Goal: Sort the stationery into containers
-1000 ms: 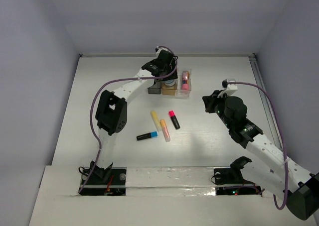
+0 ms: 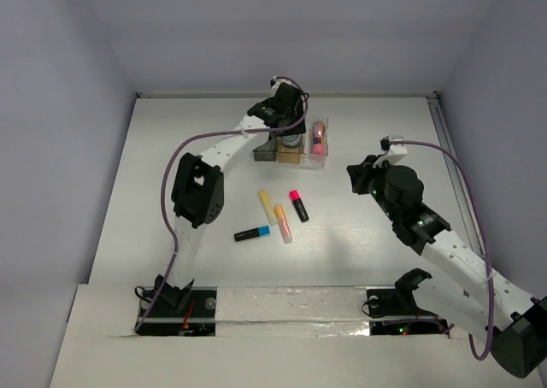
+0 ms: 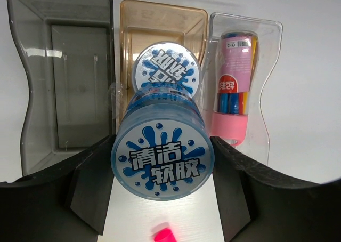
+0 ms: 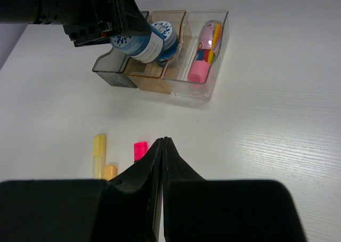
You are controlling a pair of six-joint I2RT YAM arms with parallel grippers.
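Observation:
A blue jar of cleaning gel [image 3: 163, 159] sits tilted between the fingers of my left gripper, which is shut on its sides. The held jar is over the front of the amber bin [image 3: 160, 19], where a second blue jar [image 3: 168, 66] stands; whether the two touch is unclear. In the clear bin [image 3: 270, 66] lies a pink pencil tube [image 3: 234, 82]. The grey bin [image 3: 80, 87] is empty. My right gripper is shut with nothing between its fingers, over the table to the right of the markers.
On the table lie a yellow marker [image 2: 267, 207], an orange marker [image 2: 283, 224], a black marker with pink cap [image 2: 298, 206] and a black marker with blue cap [image 2: 252, 233]. Bare table surrounds them. The bins stand near the back edge.
My left arm has shifted slightly to the right, its gripper staying over the bins. The right arm and the loose markers have not moved.

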